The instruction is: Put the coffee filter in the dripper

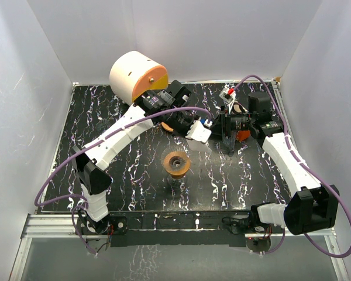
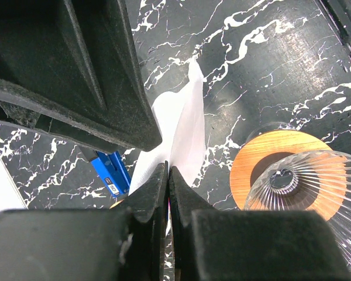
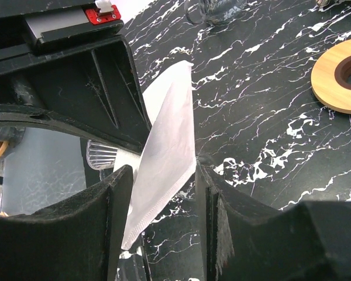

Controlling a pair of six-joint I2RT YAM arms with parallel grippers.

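Observation:
A folded white paper filter [image 2: 181, 123] hangs between my two grippers above the counter. My left gripper is shut on its side edge. In the right wrist view the filter [image 3: 164, 152] leans toward my right gripper, whose fingers are apart on either side of its lower part; whether they touch it is unclear. In the top view the grippers meet right of centre, partly hiding the filter. The clear ribbed dripper with a wooden collar [image 1: 176, 164] stands below them, nearer the front.
A wooden ring [image 3: 327, 76] lies on the dark marble counter, with a glass vessel [image 3: 219, 9] nearby. A large cream and orange cylinder [image 1: 134, 76] sits at the back left. The front left of the counter [image 1: 128, 187] is fairly clear.

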